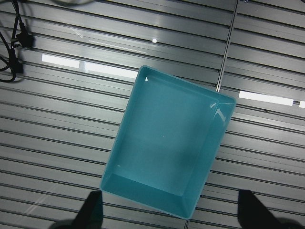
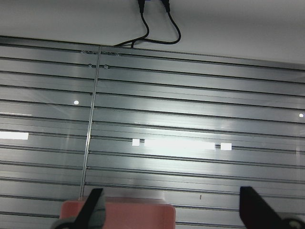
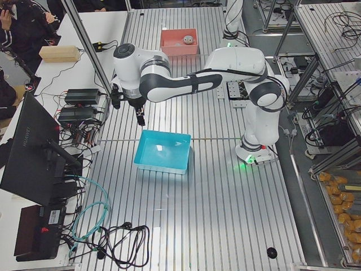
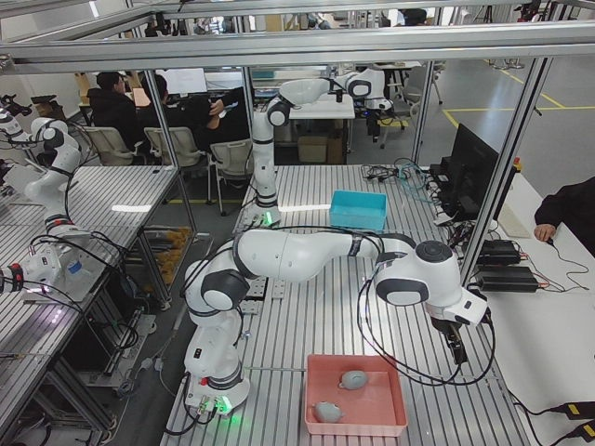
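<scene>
A cyan bin [image 3: 162, 152] lies on the slatted metal table; my left gripper [image 3: 140, 117] hangs above and just behind it, and the left wrist view [image 1: 162, 143] shows the bin empty between widely parted fingers. A pink bin [image 4: 355, 420] at the other station holds two small grey rounded objects [image 4: 353, 379] [image 4: 327, 412]. My right gripper [image 4: 456, 346] is raised above and beside that bin; in the right wrist view its fingers stand apart over bare slats, the bin's edge [image 2: 128, 214] at the bottom.
A monitor [image 3: 31, 147], black boxes [image 3: 82, 97] and cables [image 3: 124, 248] line the side bench. White plates [image 3: 234, 90] sit by the arm bases. Most of the slatted table between and around the bins is clear.
</scene>
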